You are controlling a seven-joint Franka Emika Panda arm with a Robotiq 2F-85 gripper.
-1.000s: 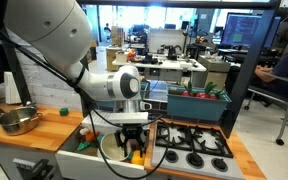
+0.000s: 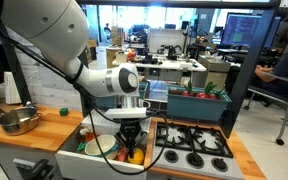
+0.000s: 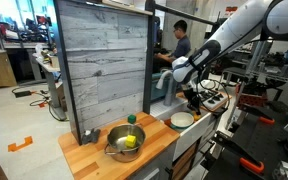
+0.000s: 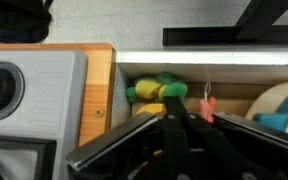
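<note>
My gripper (image 2: 131,132) points down over an open white drawer (image 2: 79,160), shut, with nothing visible between its fingers. In the wrist view its dark fingers (image 4: 174,125) reach over the drawer's contents. A pale round dish (image 2: 107,143) lies in the drawer beside the gripper, on its left in exterior view 1. White and teal dishware (image 4: 282,112) shows at the right edge of the wrist view. Close to the fingertips are a yellow-and-green soft toy animal (image 4: 149,88) and a small red item (image 4: 207,106). The gripper partly hides what lies beneath it.
A stove (image 2: 192,140) stands right of the drawer, with knobs (image 2: 219,164) on its front. A metal pot (image 3: 126,143) with something yellow inside sits on the wooden counter. Behind the stove is a basket of vegetables (image 2: 196,103).
The pale dish stood tilted up large by the gripper; now it appears lower and smaller, to the left. More of the yellow and red items shows beneath the gripper.
</note>
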